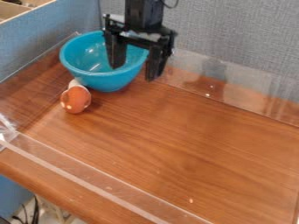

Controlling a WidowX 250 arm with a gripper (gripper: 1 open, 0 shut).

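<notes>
My black gripper (135,63) hangs open at the top of the view, over the right part of a teal plastic bowl (93,76) at the back left of the wooden table. An orange and white object (75,100), egg-shaped, lies on the table just in front of the bowl on the left. I see nothing held between the fingers.
The wooden table (198,157) is clear across the middle and right. A blue-grey padded wall (24,44) runs along the left, a grey panel (233,44) along the back. Cables show at the bottom left beyond the table edge.
</notes>
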